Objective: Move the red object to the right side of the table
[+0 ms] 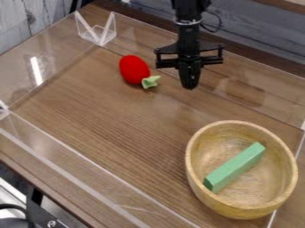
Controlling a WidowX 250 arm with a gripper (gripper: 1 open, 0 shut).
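Observation:
The red object (135,68), rounded with a pale green tip, lies on the wooden table (113,120) left of centre in the upper half of the camera view. My gripper (188,84) is in view at the upper middle, to the right of the red object and clear of it. Its dark fingers point down toward the table, too small and dark to show how far apart they are. No object is visible at the fingertips.
At the lower right stands a yellow bowl (197,161) holding a green block (234,166). A clear wire-like piece (96,29) sits near the upper left edge. Bare table fills the centre and the right side above the bowl.

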